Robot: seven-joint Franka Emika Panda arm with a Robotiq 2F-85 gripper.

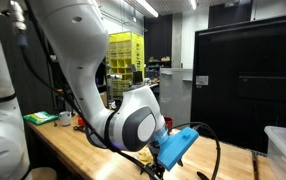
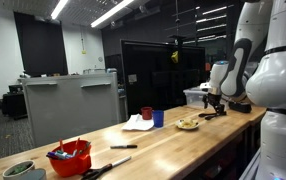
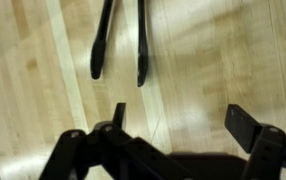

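My gripper is open over the wooden table, its dark fingers wide apart at the bottom of the wrist view and nothing between them. Ahead of it lies one pair of slim dark tongs, one arm (image 3: 102, 42) on the left and the other arm (image 3: 142, 45) beside it; their far end runs out of the frame. In exterior view 2, the gripper (image 2: 212, 109) is low at the right side of the table, beyond the plate of yellowish pieces (image 2: 186, 124). The arm partly hides that plate in exterior view 1.
A blue cup (image 2: 158, 118), a red mug (image 2: 146, 112) and a white cloth (image 2: 139, 123) stand or lie left of the plate. Nearer the camera are a red bowl (image 2: 71, 157) and a dark marker pen (image 2: 124, 147). A clear bin (image 1: 285, 147) stands at the right.
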